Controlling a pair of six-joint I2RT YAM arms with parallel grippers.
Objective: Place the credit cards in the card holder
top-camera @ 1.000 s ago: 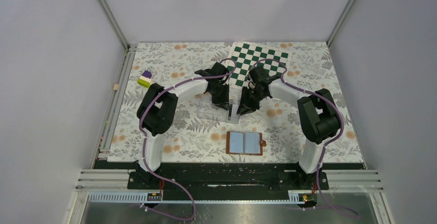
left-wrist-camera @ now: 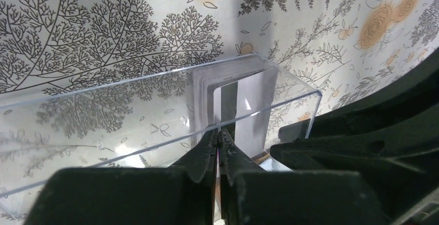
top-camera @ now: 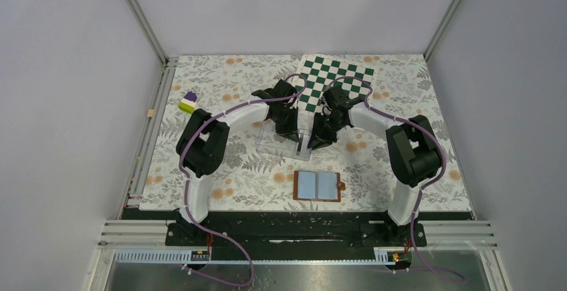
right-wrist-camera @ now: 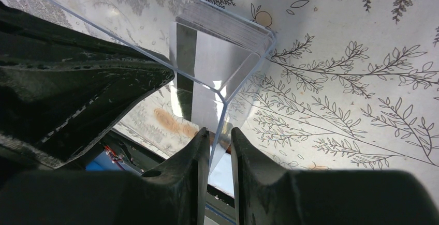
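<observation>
White cards with a black stripe (left-wrist-camera: 254,101) stand stacked inside the clear box (left-wrist-camera: 103,91), at its right end. My left gripper is shut, its tips by the box's near rim in front of the cards, and nothing shows between them. At the box's right end, my right gripper is part open, its fingers apart on either side of the box's corner edge. Whether they touch it is unclear. In the top view, the brown card holder (top-camera: 295,186) lies spread open near the table's front, with light blue pockets (top-camera: 327,185).
A green and white checkered sheet (top-camera: 329,77) lies behind the grippers. Far left is a small yellow, white and purple object (top-camera: 188,102). The two hands are close together over the box. Table to both sides of the holder is clear.
Both arms hold almost the same pose; the left gripper appears to have shifted very slightly. The box and card holder have not moved.
</observation>
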